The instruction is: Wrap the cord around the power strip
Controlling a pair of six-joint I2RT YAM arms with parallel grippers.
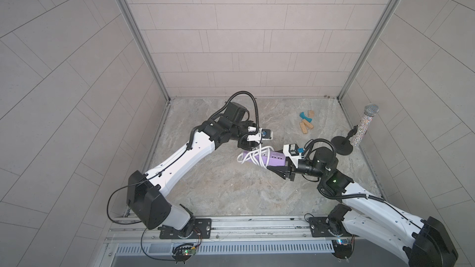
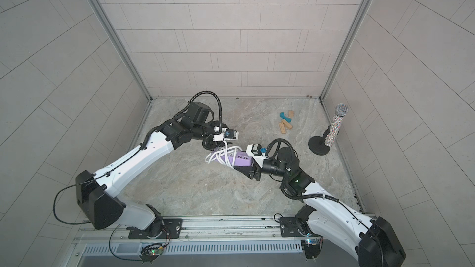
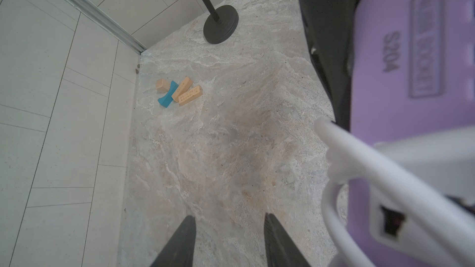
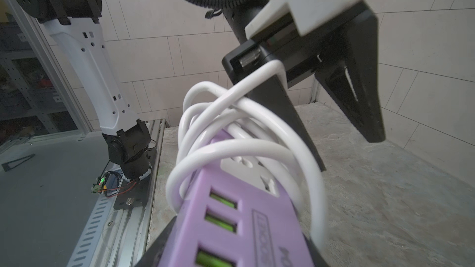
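The purple power strip [image 1: 275, 158] has several loops of white cord [image 4: 308, 183] round its far part, seen close in the right wrist view. My right gripper [image 2: 242, 168] holds the strip at its near end, black fingers either side of it. My left gripper is open beside the coiled cord, bare floor showing between its fingertips in the left wrist view; in the right wrist view it sits just behind the loops, fingers pointing down.
A microphone stand [image 1: 341, 144] stands at the right. Wooden blocks [image 2: 283, 127] and a blue object [image 2: 285, 116] lie at the back right. The rest of the floor around the grippers is clear.
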